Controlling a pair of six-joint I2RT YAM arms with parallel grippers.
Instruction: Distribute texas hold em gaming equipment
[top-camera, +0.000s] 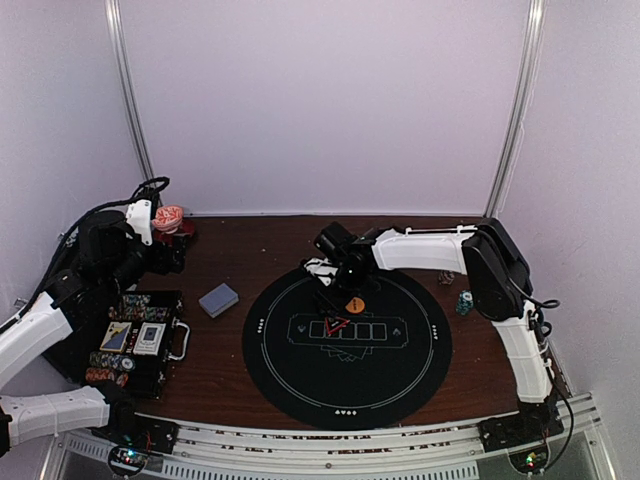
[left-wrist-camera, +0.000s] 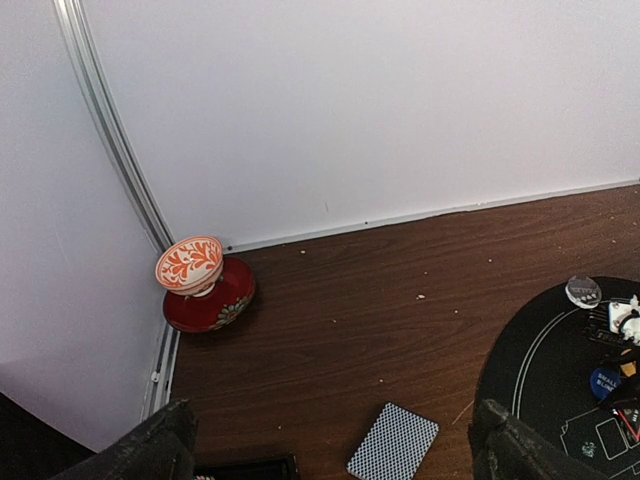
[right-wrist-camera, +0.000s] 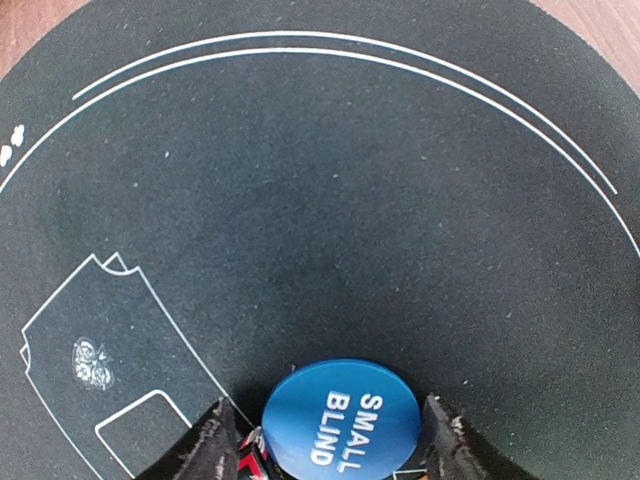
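Note:
A blue SMALL BLIND button (right-wrist-camera: 342, 418) lies low in the right wrist view, between the fingertips of my right gripper. The right finger is at its edge, while a narrow gap shows on the left side. Over the upper part of the round black poker mat (top-camera: 345, 390), the right gripper partly hides an orange button (top-camera: 355, 305) and a red triangular piece (top-camera: 337, 325). My left gripper is open and empty, held up at the left above the open chip case (top-camera: 145, 340).
A blue card deck (top-camera: 218, 300) lies left of the mat. Chip stacks (top-camera: 464, 302) stand at the right beside the right arm. A patterned bowl on a red dish (left-wrist-camera: 210, 310) sits at the back left. A pale round button (left-wrist-camera: 583, 292) rests near the mat's edge.

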